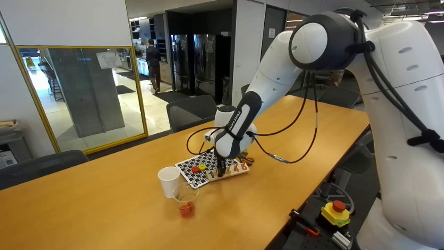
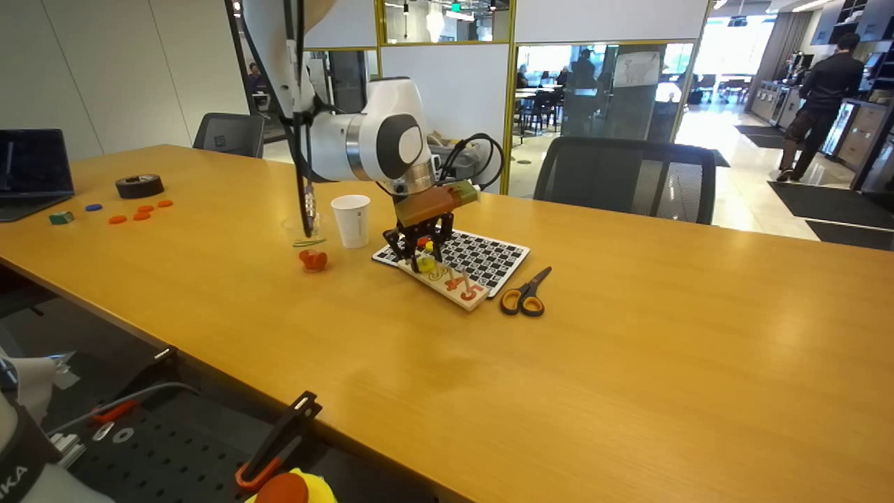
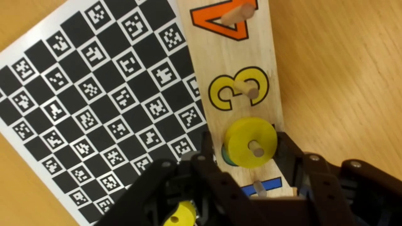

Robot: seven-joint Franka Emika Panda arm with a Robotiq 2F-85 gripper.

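Observation:
A pale wooden peg board (image 3: 241, 56) carries painted numbers, each with a peg. At the peg between the yellow 3 and the blue number, my gripper is shut on a yellow ring (image 3: 241, 141); the peg tip shows through its hole. The ring looks stacked, perhaps two thick, and a bit of green shows beneath its edge. In exterior view 2 the yellow ring (image 2: 425, 264) is low over the board, between the fingers. Whether it rests on the wood cannot be told.
The checkered marker board (image 1: 192, 174) lies beside the pegs, with a red ring (image 1: 195, 169) and another yellow ring (image 1: 202, 167) on it. A white cup (image 1: 169, 181), a clear cup (image 1: 185, 195) and scissors (image 2: 526, 295) are nearby. The front table area is clear.

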